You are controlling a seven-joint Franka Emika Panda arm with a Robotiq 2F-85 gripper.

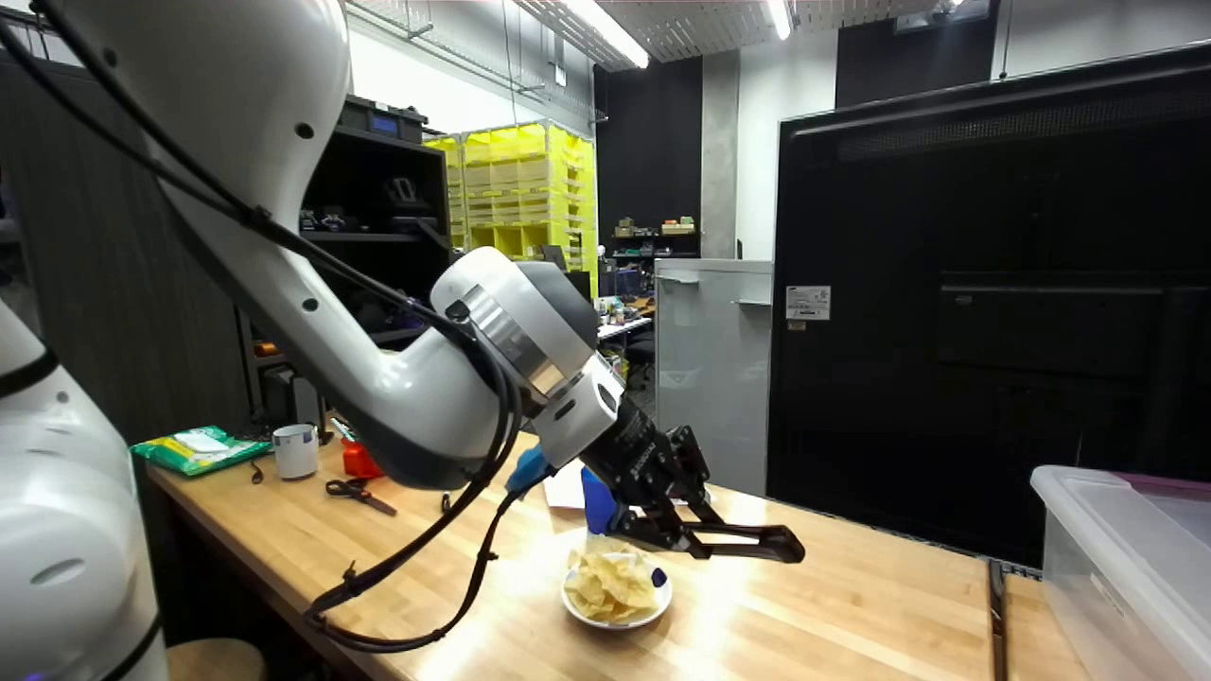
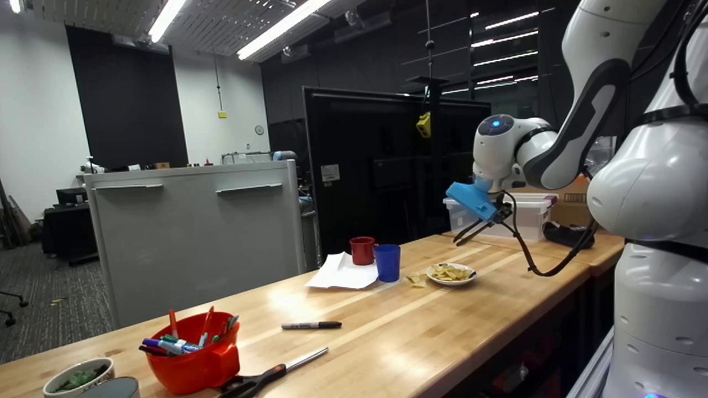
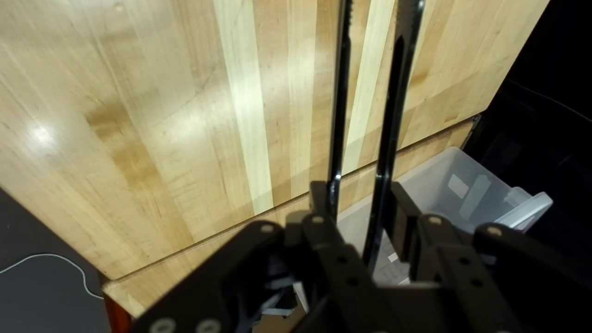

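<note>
Black tongs (image 3: 392, 105) reach forward from my gripper, which is shut on them with one finger at each side. Their two long arms stand a little apart, and nothing shows between them. In exterior view 1 the tongs (image 1: 744, 545) hang above the table, up and to the right of a white bowl (image 1: 613, 623) of yellow chips (image 1: 609, 583). From the other side, the gripper (image 2: 502, 213) and tongs (image 2: 468, 233) appear above and beyond the bowl (image 2: 451, 281). A few chips (image 2: 416, 281) lie on the table beside it.
A blue cup (image 2: 388, 263) and a red mug (image 2: 362, 251) stand near the bowl by white paper (image 2: 342, 273). A clear bin (image 1: 1118, 567) sits at the table's end. Marker (image 2: 312, 325), scissors (image 2: 265, 378) and red pen holder (image 2: 192, 361) lie farther off.
</note>
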